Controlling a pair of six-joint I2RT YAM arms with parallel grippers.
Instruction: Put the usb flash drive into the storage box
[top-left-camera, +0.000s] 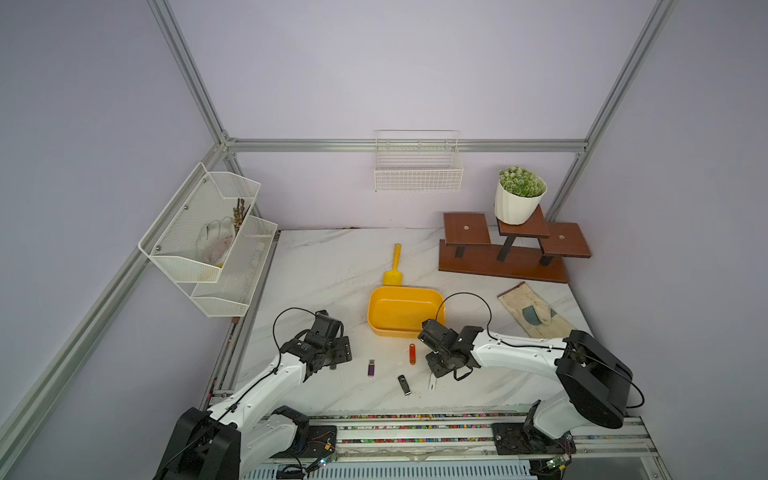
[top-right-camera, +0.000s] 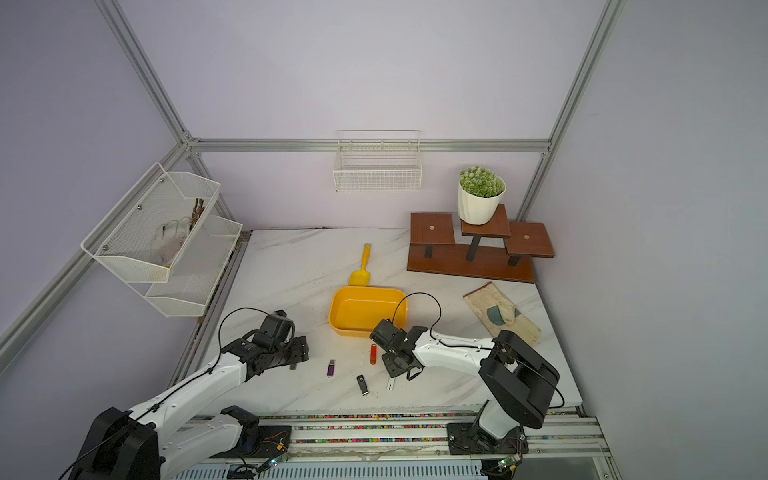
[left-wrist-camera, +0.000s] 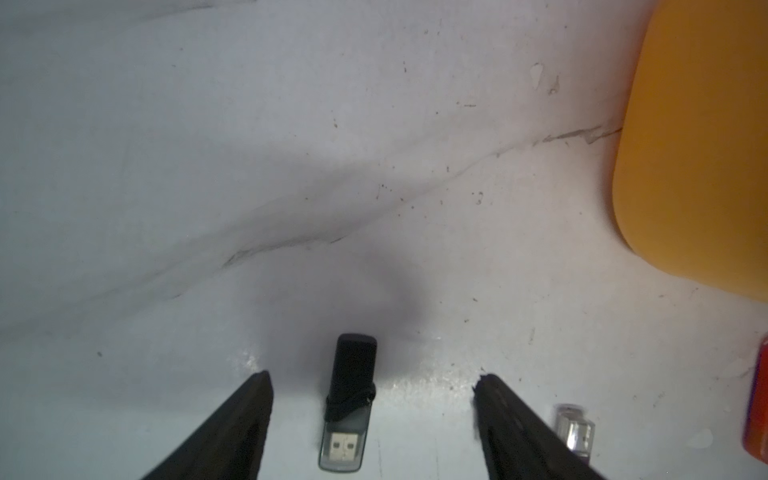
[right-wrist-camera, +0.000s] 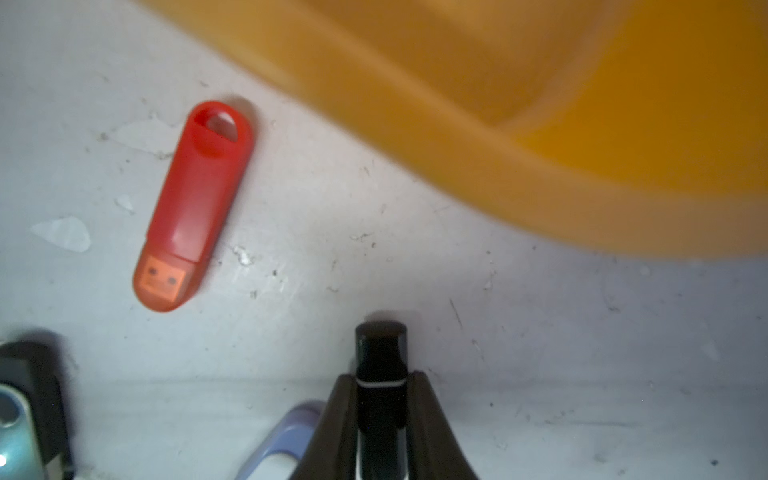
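Note:
The yellow-orange storage box (top-left-camera: 405, 307) sits empty mid-table. Below my left gripper, a black flash drive with a clear grey end (left-wrist-camera: 353, 368) lies between its spread fingers, untouched as far as I can tell. My right gripper is shut on another black flash drive (right-wrist-camera: 381, 348), low beside the box's front right edge. A red drive (right-wrist-camera: 194, 200) lies in front of the box. Nearer the front are a purple drive (top-left-camera: 371, 368), a dark drive with a light disc (top-left-camera: 404, 385) and a bluish-white one (right-wrist-camera: 281, 448).
A yellow scoop (top-left-camera: 393, 276) stands behind the box. At the back right are a brown stepped shelf (top-left-camera: 500, 256) and a potted plant (top-left-camera: 518, 200), with a beige cloth (top-left-camera: 528, 310) in front. White mesh racks (top-left-camera: 228, 276) hang on the left.

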